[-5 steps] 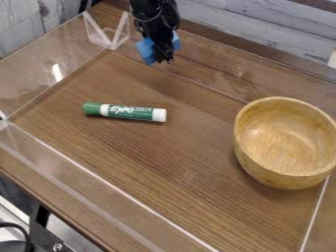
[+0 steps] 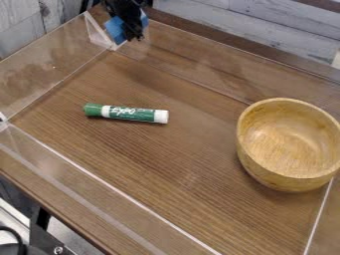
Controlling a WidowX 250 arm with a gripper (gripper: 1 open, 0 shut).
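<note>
My dark gripper (image 2: 125, 16) is at the top left, shut on a blue object (image 2: 122, 28) that is partly hidden by it and by the frame's top. A green and white tube (image 2: 126, 113) lies on the wooden table left of centre. An empty yellow bowl (image 2: 285, 144) stands at the right.
The wooden table (image 2: 173, 189) is clear in the middle and front. A clear plastic edge runs along the left side. A pale wall edge is at the top right.
My gripper, with the blue object, has moved left and up toward the top left corner. The tube and bowl have not moved.
</note>
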